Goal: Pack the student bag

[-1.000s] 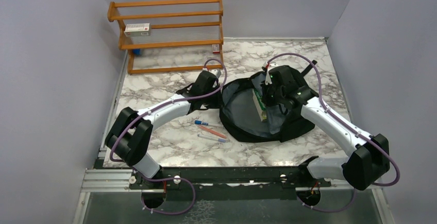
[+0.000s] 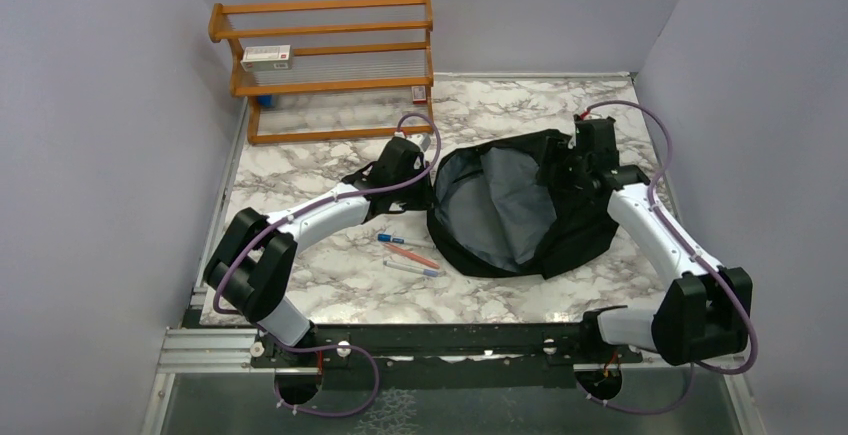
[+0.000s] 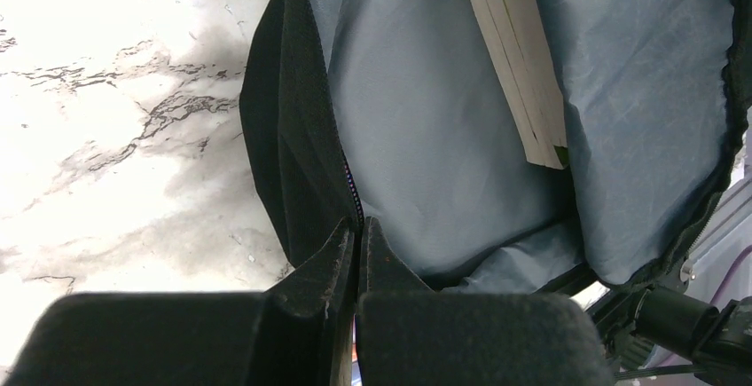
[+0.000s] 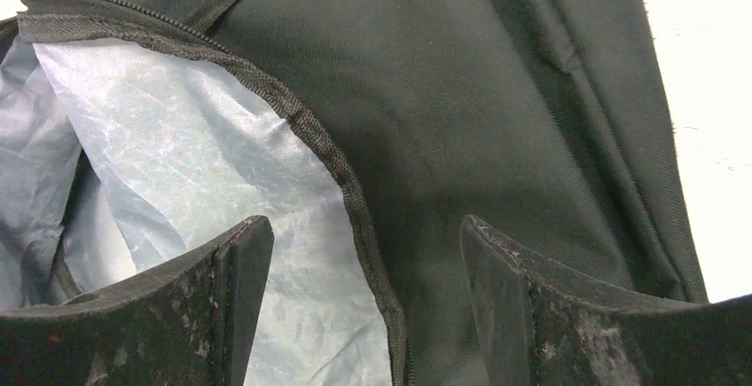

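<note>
The black bag [image 2: 590,230] lies on the table with its mouth spread and its grey lining [image 2: 475,217] showing. Its left edge [image 3: 306,137] runs down between the closed fingertips of my left gripper, which is shut on that zipper edge. Inside the bag the pale page edges of a book [image 3: 519,75] show in the left wrist view, partly covered by the grey flap [image 3: 643,120]; the top view hides the book. Over the bag's right side hangs my right gripper, open, fingers apart, with the flap's dark trim [image 4: 350,195] below the gap.
A blue marker [image 2: 392,239], a salmon-coloured pen [image 2: 412,255] and a white-and-blue pen [image 2: 410,269] lie left of the bag. A wooden rack [image 2: 330,85] at the back left holds a white box [image 2: 266,57]. Bare table [image 2: 300,285] lies at the front left.
My right gripper has moved right, away from the bag's middle, and is now open. The grey flap has fallen leftward over the green book visible earlier. My left arm has stayed still.
</note>
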